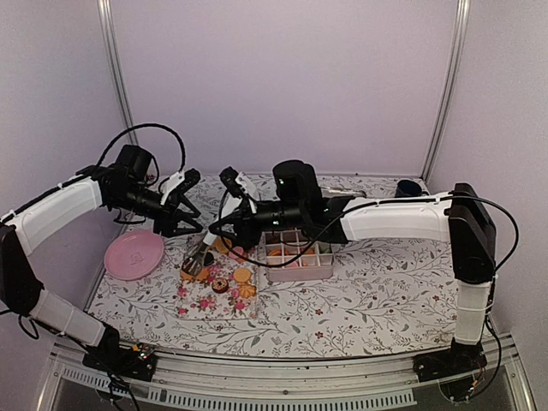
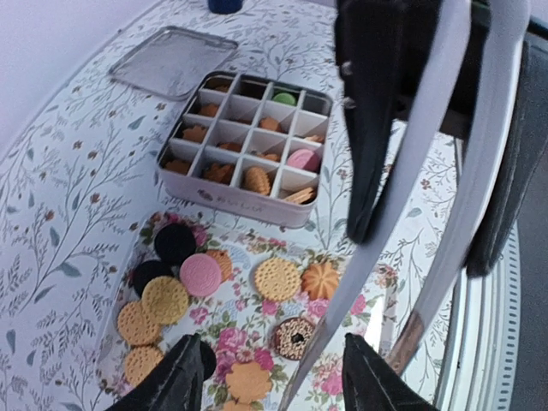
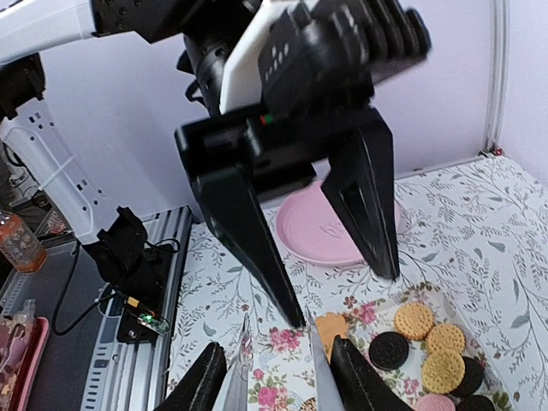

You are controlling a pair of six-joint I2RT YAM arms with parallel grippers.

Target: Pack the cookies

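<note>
My right gripper (image 1: 221,229) is shut on the tongs (image 1: 209,239), whose flat slotted head points down and left over the floral mat (image 1: 195,313). In the left wrist view the long pale arms of the tongs (image 2: 349,282) run down between the right gripper's dark fingers. My left gripper (image 1: 182,226) stands open just left of them, nothing visible between its fingers. Several cookies lie on the mat, among them a ring cookie (image 2: 294,337), a pink cookie (image 2: 201,275) and a black cookie (image 3: 389,350). The pink compartment box (image 1: 297,274) to the right of the mat holds several cookies.
A pink plate (image 1: 134,254) lies at the left. A grey tray (image 2: 174,62) is beyond the box, and a dark cup (image 1: 408,187) stands at the back right. The table's front right is clear. Both grippers are close together.
</note>
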